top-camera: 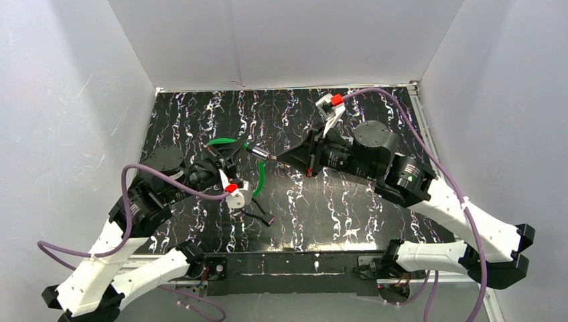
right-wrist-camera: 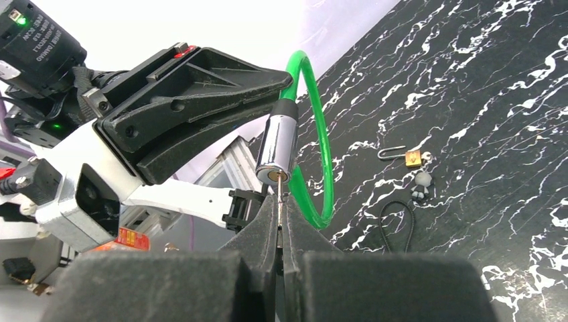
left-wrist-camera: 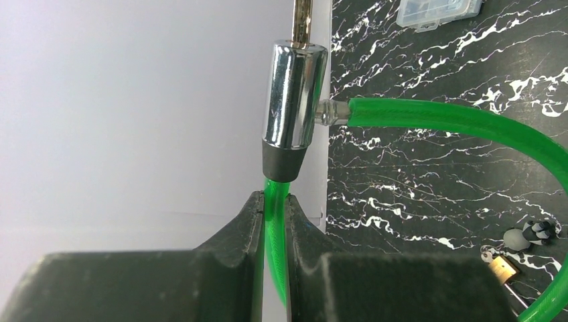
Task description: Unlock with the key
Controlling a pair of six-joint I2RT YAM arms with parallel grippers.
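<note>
A green cable lock with a chrome cylinder [left-wrist-camera: 295,97] hangs in the air between the two arms. Its green cable [right-wrist-camera: 323,134] loops round beside it. My left gripper is shut on the cable just behind the cylinder's black collar. From the other side, my right gripper is shut on a thin metal key [right-wrist-camera: 280,184]. The key points at the cylinder's keyhole face and meets it at the keyhole; how deep it sits cannot be told. Both grippers face each other closely above the table in the top view.
On the dark marbled table [right-wrist-camera: 482,134] lie a small brass padlock [right-wrist-camera: 413,158], a grey and black figure [right-wrist-camera: 421,184] and a black cord [right-wrist-camera: 398,204]. A clear plastic box [left-wrist-camera: 439,10] shows at the left wrist view's top. Pale walls enclose the table.
</note>
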